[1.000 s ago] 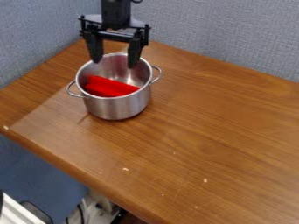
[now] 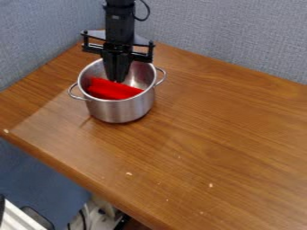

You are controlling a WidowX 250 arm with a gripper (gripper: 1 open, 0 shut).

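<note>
A steel pot (image 2: 120,108) with two side handles stands on the left part of the wooden table. A red object (image 2: 111,88) lies inside it. My black gripper (image 2: 117,76) reaches down into the pot from above, shut, its fingertips just above or at the red object; nothing shows between the fingers, though the tips are hard to make out.
The wooden table (image 2: 228,153) is bare to the right and in front of the pot. Grey padded walls (image 2: 240,45) stand behind. At the lower left, beyond the table edge, are the floor and some cables.
My gripper has moved down into the pot, and its fingers have gone from spread apart to shut. The pot stands in the same place.
</note>
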